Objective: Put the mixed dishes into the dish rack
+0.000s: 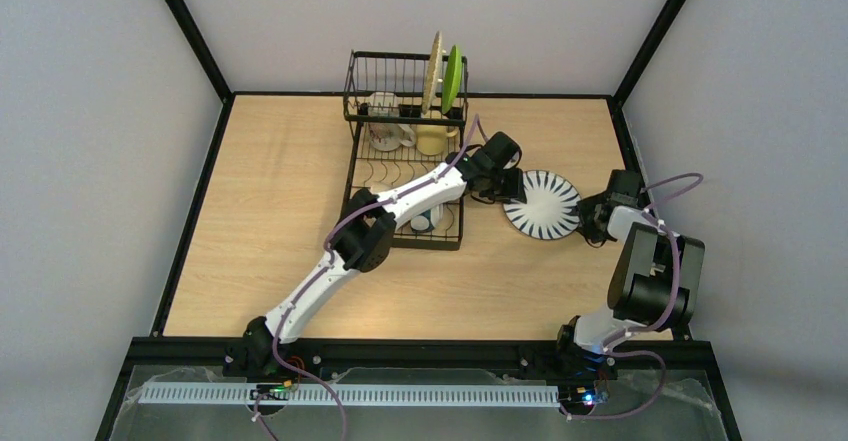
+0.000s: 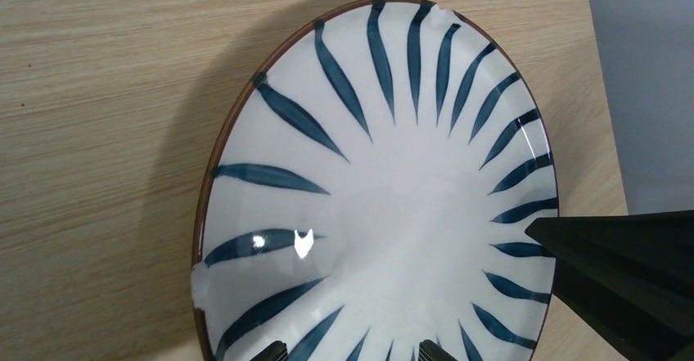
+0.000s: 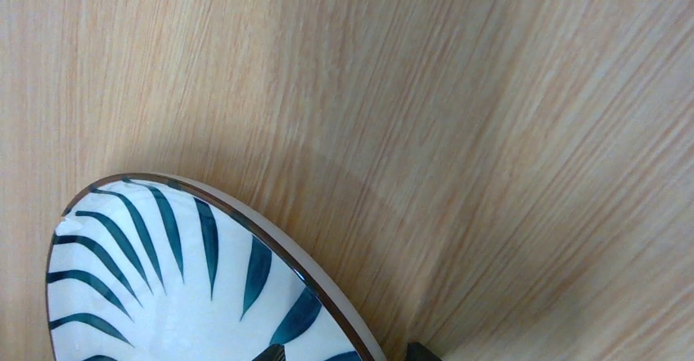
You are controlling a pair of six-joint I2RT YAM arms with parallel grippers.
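Observation:
A white plate with dark blue stripes and a brown rim lies face up on the table, right of the black wire dish rack. My left gripper is open over the plate's left side, its fingertips apart at the bottom of the left wrist view. From the opposite side my right gripper stands open at the plate's right edge, the rim running between its fingertips. A dark finger of the right gripper overlaps the rim in the left wrist view. Whether any finger touches the plate cannot be told.
On the rack's upper tier a cream plate and a green plate stand upright. Below are a pale mug, a yellow mug and a blue-and-white cup. The table's left side and front are clear.

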